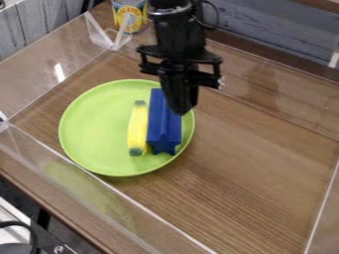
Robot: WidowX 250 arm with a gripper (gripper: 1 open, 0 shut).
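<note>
A green plate (93, 139) lies on the wooden table. On its right part rest a yellow bar (138, 129) and, right beside it, a longer blue block (166, 129). My black gripper (179, 91) hangs over the upper end of the blue block and the plate's back rim. It looks shut, with nothing visible between its fingers, though the tips are dark and hard to make out.
A yellow and blue can (129, 18) stands at the back left. The table (252, 169) is clear to the right. A black cable lies at the lower left.
</note>
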